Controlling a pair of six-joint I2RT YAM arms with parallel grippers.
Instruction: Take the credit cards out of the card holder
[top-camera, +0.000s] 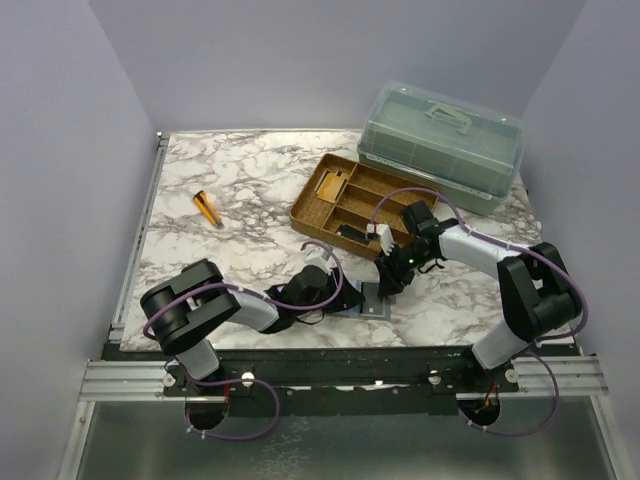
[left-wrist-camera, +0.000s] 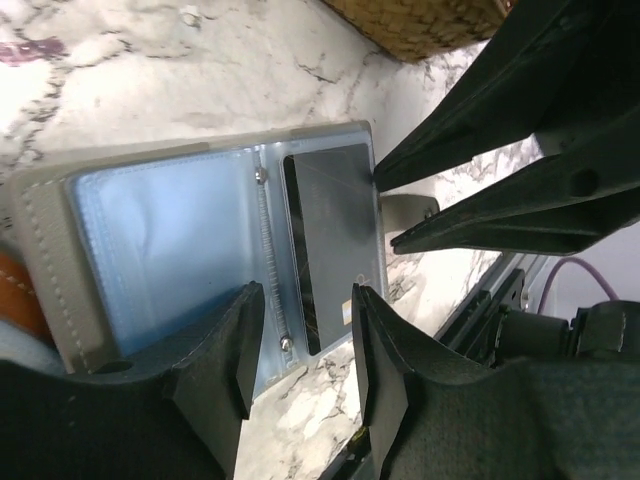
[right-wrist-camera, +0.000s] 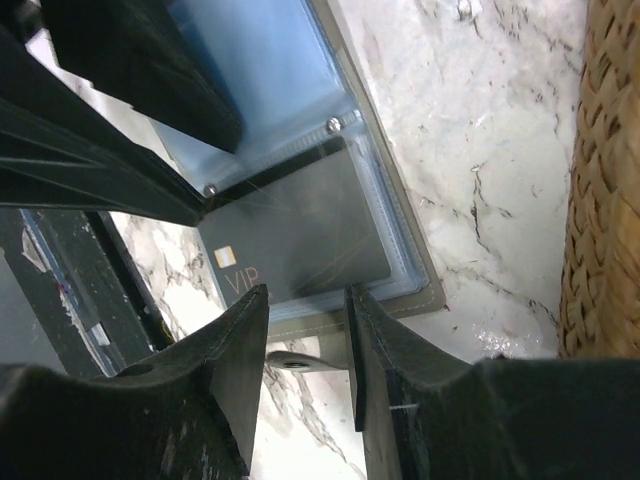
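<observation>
The open card holder lies near the front edge, with clear sleeves over a blue card and a dark grey card marked VIP. My left gripper hovers over it, fingers apart at the dark card's near end and the seam. My right gripper is at the holder's outer edge by the dark card, fingers part open; whether anything is between them is unclear.
A woven divided basket stands just behind the holder, with a green lidded box beyond it. An orange cutter lies at the left. The left of the table is mostly clear.
</observation>
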